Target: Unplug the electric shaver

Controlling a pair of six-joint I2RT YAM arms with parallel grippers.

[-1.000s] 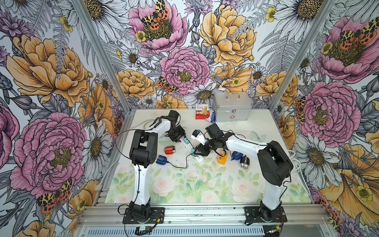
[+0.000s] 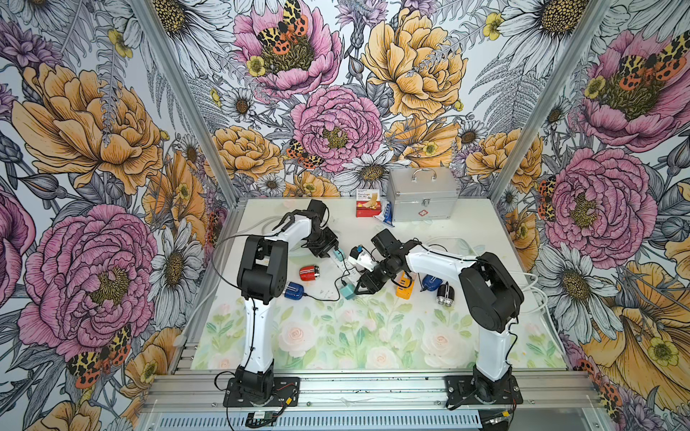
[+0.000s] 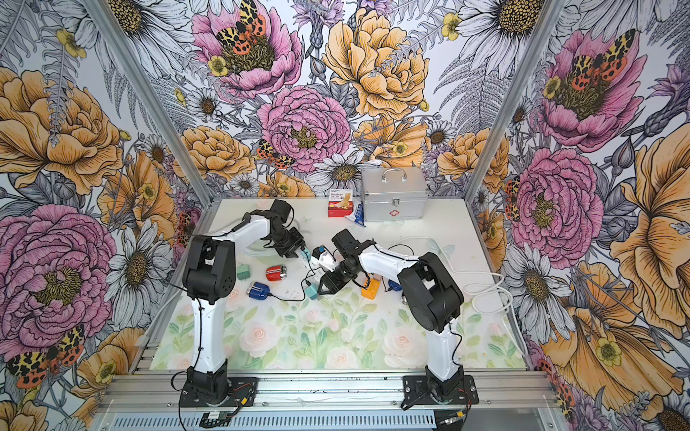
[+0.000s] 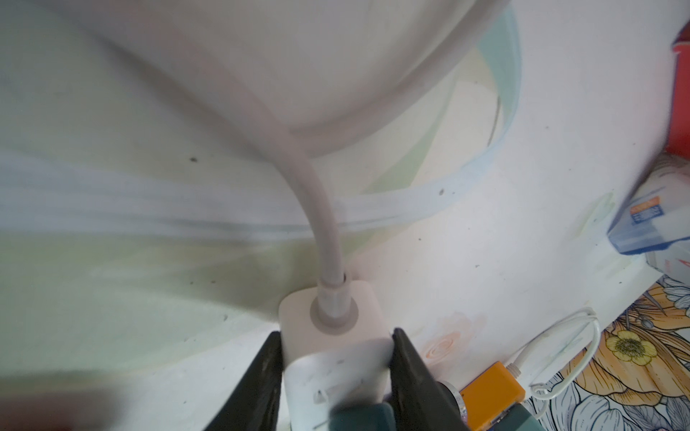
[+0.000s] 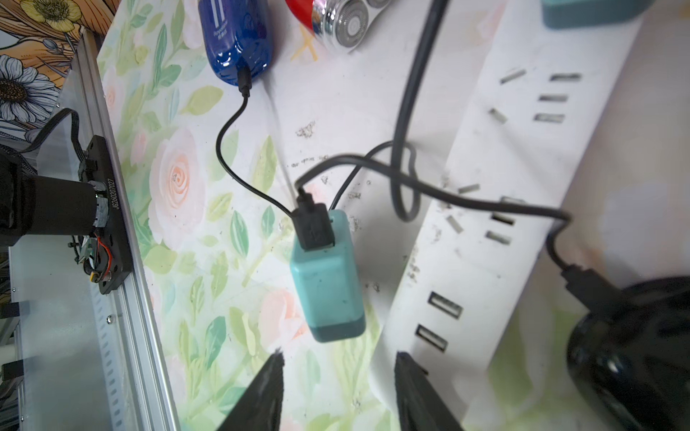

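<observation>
In the left wrist view my left gripper is shut on the corded end of the white power strip (image 4: 334, 366); a teal adapter (image 4: 363, 416) sits at its lower edge. A second teal adapter (image 5: 327, 280) lies on the table beside the strip's socket face (image 5: 496, 179), apart from its slots, with a black USB plug (image 5: 314, 225) in its end. My right gripper stands open just short of this adapter, nothing between its fingers. A blue shaver-like device (image 5: 233, 36) has a thin black cable that passes behind the adapter.
A red device with silver heads (image 2: 309, 273) lies near the blue one. A dark glossy object (image 5: 632, 352) with a cable is beside the strip. Right of the right gripper are an orange item (image 2: 404, 287) and a black shaver (image 2: 445, 293). The front tabletop (image 2: 316, 344) is clear.
The nearer teal adapter has shifted from the strip's front part toward the front left. My right gripper has moved slightly forward and opened. The left arm has stayed put.
</observation>
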